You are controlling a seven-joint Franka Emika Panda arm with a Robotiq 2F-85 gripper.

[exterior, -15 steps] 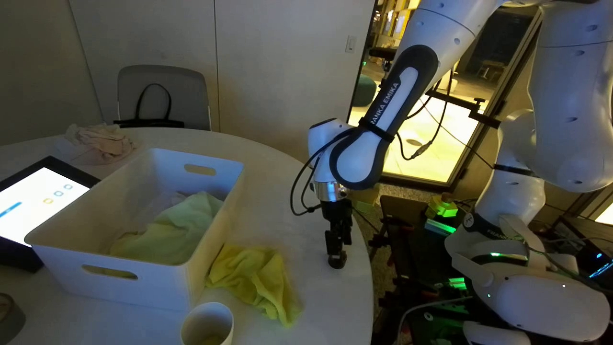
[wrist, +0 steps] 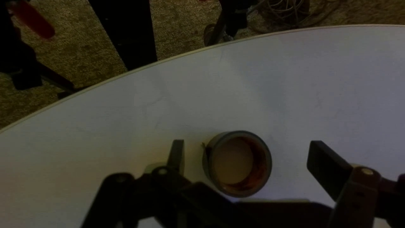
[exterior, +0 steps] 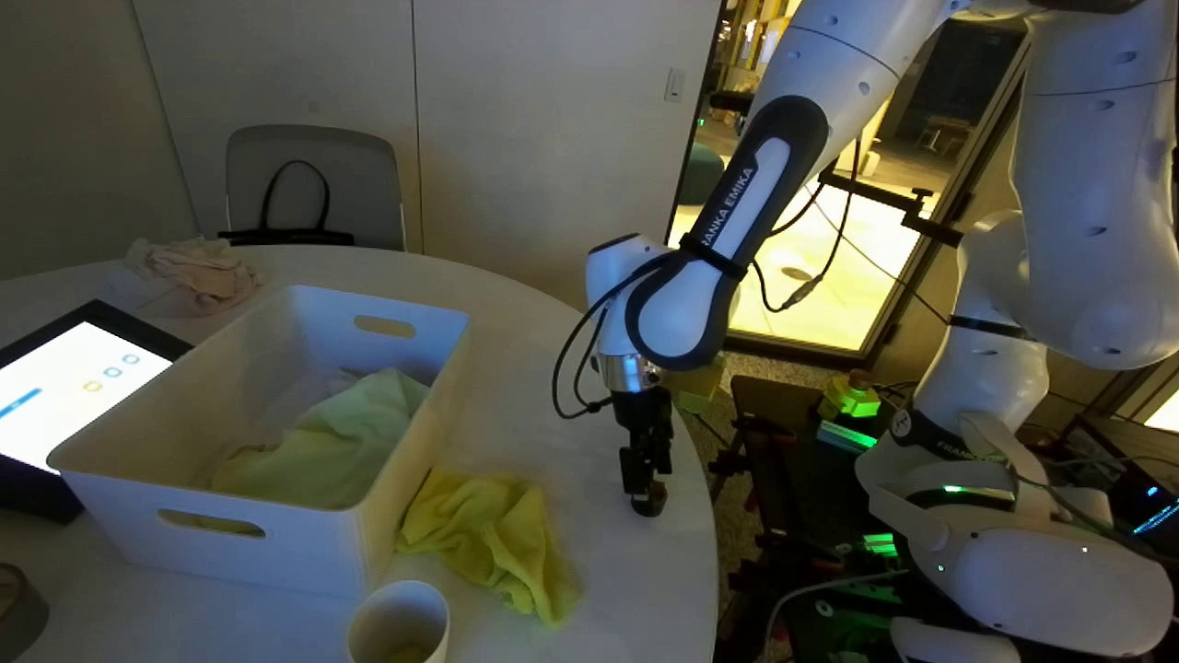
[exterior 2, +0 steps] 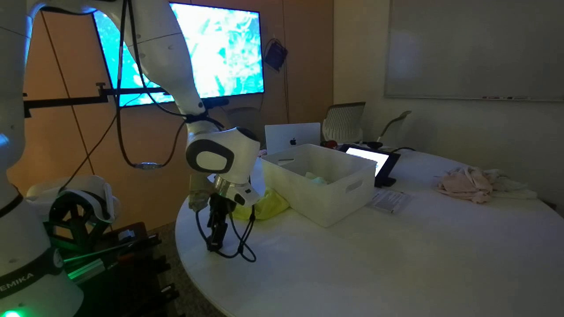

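Observation:
Under my gripper stands a small dark round roll (wrist: 262,167), hollow in the middle, with a brownish inner wall. In the wrist view the fingers are wide apart, one on each side of the roll, touching neither side; the gripper is open. Exterior view 1 shows the roll (exterior: 651,503) near the table's edge, just below the fingertips. A yellow cloth (exterior: 492,536) lies crumpled on the table beside a white bin (exterior: 254,547). Inside the bin is a pale green cloth (exterior: 343,436).
A white cup (exterior: 400,624) stands at the table's front. Beyond the bin are a lit tablet (exterior: 77,381) and a pinkish cloth (exterior: 199,276). The table edge (wrist: 159,62) curves close by the roll. Bare tabletop (exterior 2: 423,259) spreads wide in exterior view 2.
The arm has shifted slightly left and down in exterior view 1, bringing the gripper a little lower over the roll. The roll, cloths, bin and cup have not moved.

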